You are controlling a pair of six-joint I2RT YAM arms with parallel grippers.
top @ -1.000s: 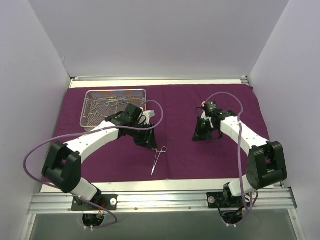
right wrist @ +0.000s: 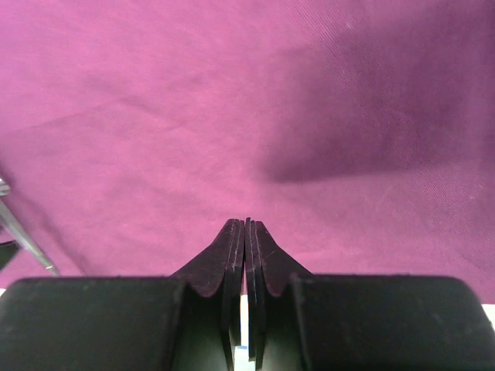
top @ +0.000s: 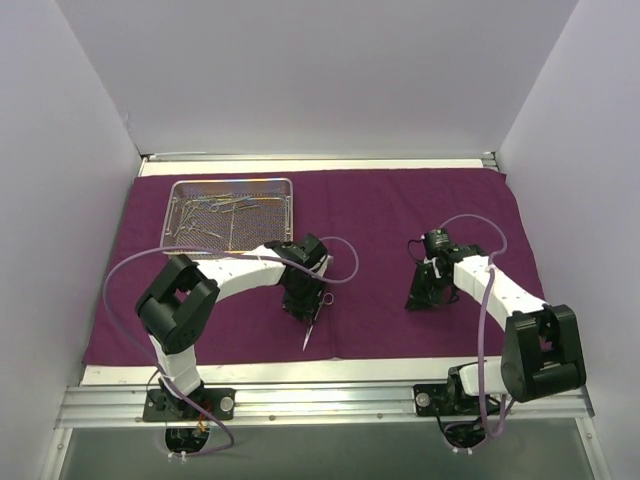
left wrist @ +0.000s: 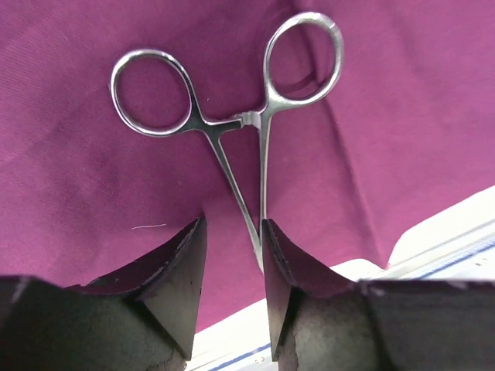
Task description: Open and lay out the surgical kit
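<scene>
A silver hemostat (left wrist: 264, 154) lies on the purple cloth (top: 370, 250) near its front edge, ring handles toward the back; in the top view my left gripper (top: 300, 312) is over it. In the left wrist view my left gripper stands open just above the lower shanks, fingers either side of them, not visibly holding them. My right gripper is shut with nothing visible between its fingers, over bare cloth at the right; part of an instrument (right wrist: 23, 236) shows at the left of its view.
The metal mesh tray (top: 173, 243) with several instruments sits at the back left of the cloth. The back right and middle of the cloth are clear. Purple tubes arch over both arms.
My left gripper has moved toward the front, over the hemostat. My right gripper has moved right and a little toward the front. The hemostat lies where it was.
</scene>
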